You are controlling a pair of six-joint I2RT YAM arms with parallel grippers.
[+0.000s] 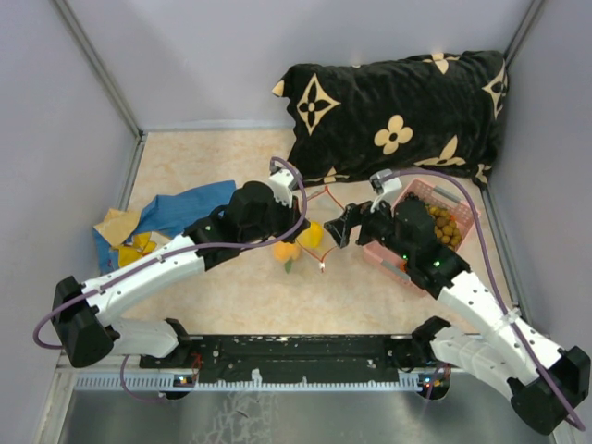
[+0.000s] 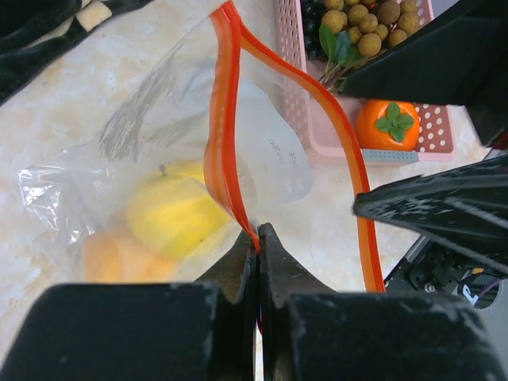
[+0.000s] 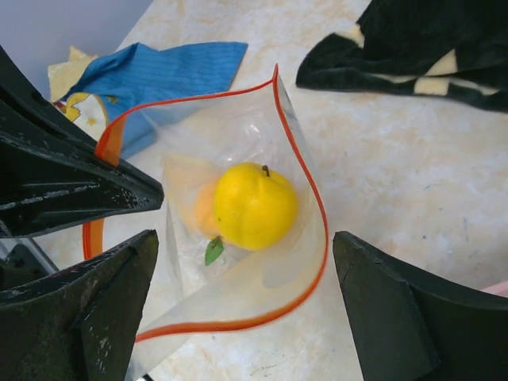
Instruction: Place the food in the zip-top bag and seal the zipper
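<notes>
The clear zip bag (image 3: 238, 135) with an orange rim stands open between the grippers, a yellow round fruit (image 3: 255, 208) and an orange one inside it. My left gripper is shut on the bag's orange rim. My right gripper (image 1: 342, 222) is open beside the bag's mouth, nothing between its fingers; in the right wrist view its fingers frame the opening.
A pink basket (image 2: 440, 127) of longans, dark fruit and a persimmon (image 2: 385, 125) sits on the right. A black patterned cushion (image 1: 393, 102) lies at the back. Blue cloth (image 1: 166, 213) lies at the left.
</notes>
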